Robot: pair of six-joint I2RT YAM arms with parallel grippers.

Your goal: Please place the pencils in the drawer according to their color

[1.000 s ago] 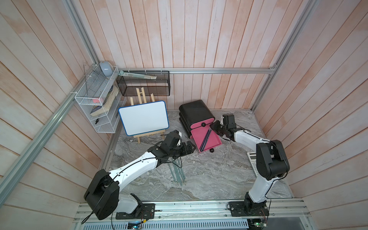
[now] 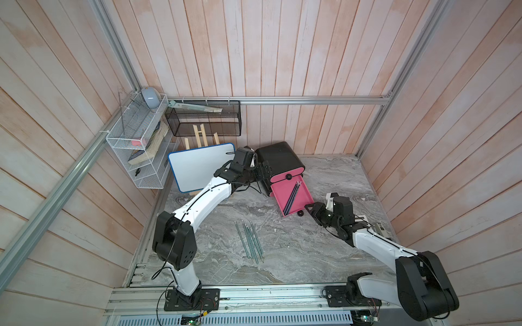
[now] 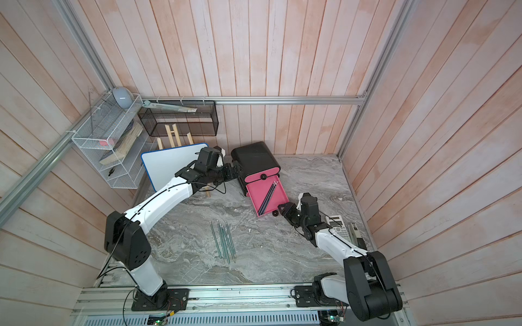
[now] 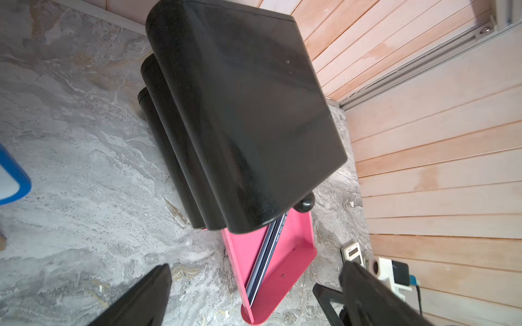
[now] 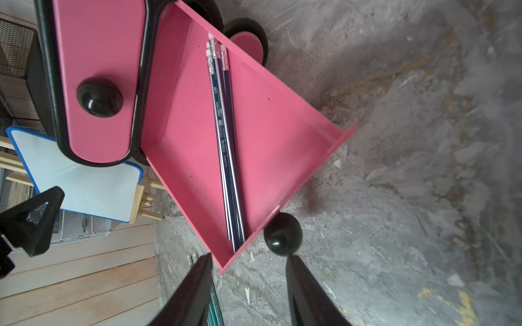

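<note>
An open pink drawer (image 5: 272, 135) of the black cabinet (image 4: 244, 108) holds several dark pencils (image 5: 228, 146) lying lengthwise. Several green pencils (image 2: 249, 241) lie loose on the marble table in front. My left gripper (image 2: 262, 172) is raised at the cabinet's left, above its side; in the left wrist view its fingers are blurred and wide apart at the lower corners, nothing seen between them. My right gripper stands open at the front right corner of the drawer, low beside its round knob (image 5: 282, 233), holding nothing.
A whiteboard (image 2: 195, 165) on an easel stands back left, beside wire shelves (image 2: 136, 146). A calculator (image 3: 337, 228) lies at the right under my right arm. The table's front middle and back right have free room.
My left gripper has risen and moved back toward the cabinet top. My right gripper has come forward from the drawer's back right to its front right corner.
</note>
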